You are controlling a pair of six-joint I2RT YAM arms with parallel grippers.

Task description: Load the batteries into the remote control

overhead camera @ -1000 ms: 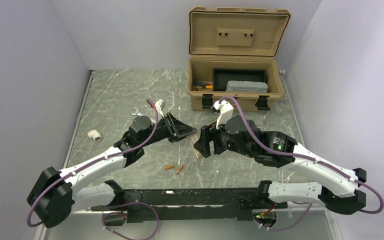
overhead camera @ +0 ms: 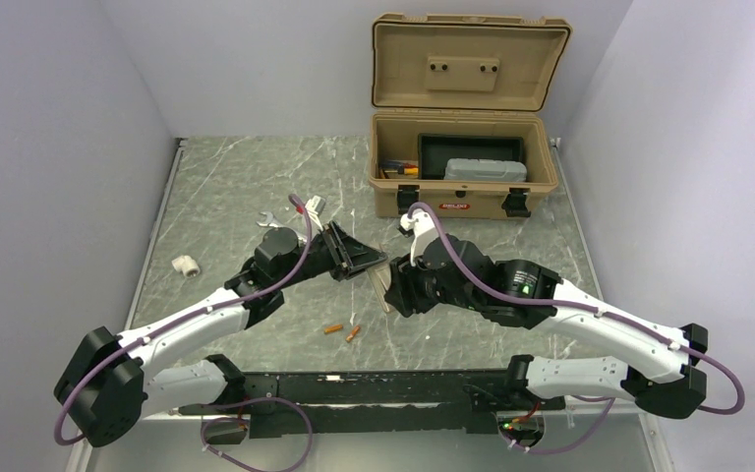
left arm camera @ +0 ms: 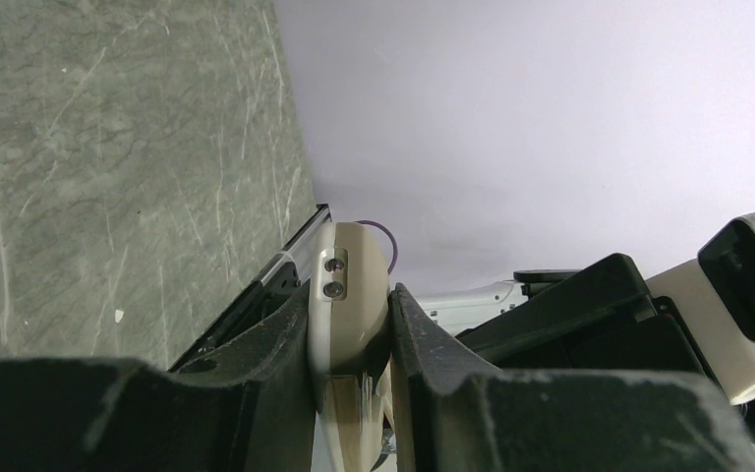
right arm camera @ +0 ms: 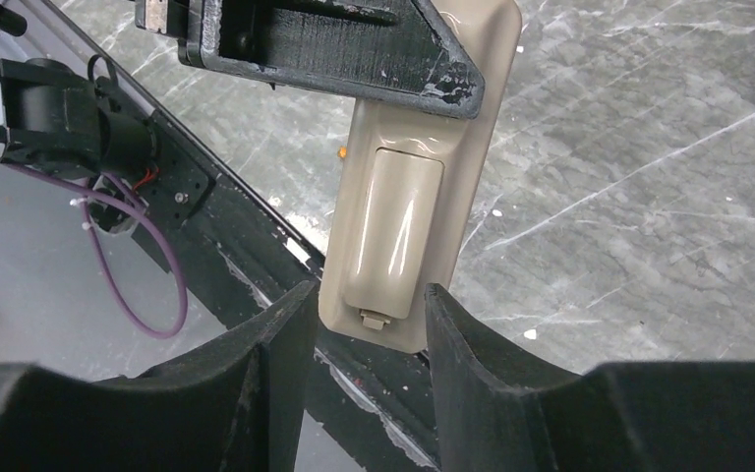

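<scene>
My left gripper is shut on the beige remote (left arm camera: 347, 268), holding it above the table. In the right wrist view the remote's back (right arm camera: 393, 231) faces me, with the battery cover in place and its latch at the bottom end. My right gripper stands open at that latch end, its two fingertips on either side of the remote's lower part; whether they touch it I cannot tell. Two orange batteries (overhead camera: 333, 328) lie on the table below the arms.
An open tan toolbox (overhead camera: 462, 202) stands at the back right. A white pipe elbow (overhead camera: 186, 265) lies at the left, and a wrench (overhead camera: 268, 218) behind my left arm. The marble table (overhead camera: 492, 334) has bare room at the front right and back left.
My right gripper has moved left and slightly down toward the remote's lower end. The left arm and the held remote have stayed in place.
</scene>
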